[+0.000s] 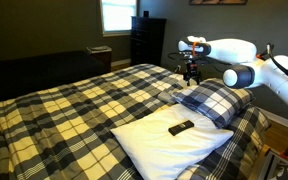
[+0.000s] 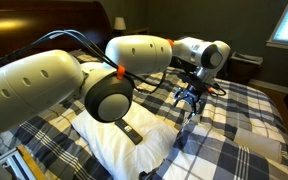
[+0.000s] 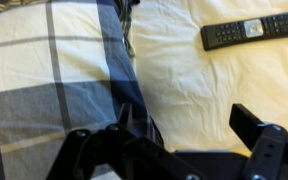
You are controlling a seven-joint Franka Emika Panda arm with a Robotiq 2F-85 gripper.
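A black remote control (image 3: pixel 250 30) lies on a white cloth (image 3: pixel 179 90) at the upper right of the wrist view. Exterior view 1 shows the same remote (image 1: pixel 181 127) on the white pillow resting on the bed. My gripper is open, its two dark fingers wide apart at the bottom of the wrist view with nothing between them. From outside, the gripper (image 2: pixel 194 100) hangs above the plaid cover, well apart from the remote.
Plaid bedding (image 1: pixel 74 115) covers most of the bed, and a raised fold (image 1: pixel 214 98) of it lies under the arm. A pale flat object (image 2: pixel 259 145) rests on the plaid at the right of exterior view 2. A dark headboard stands along one side.
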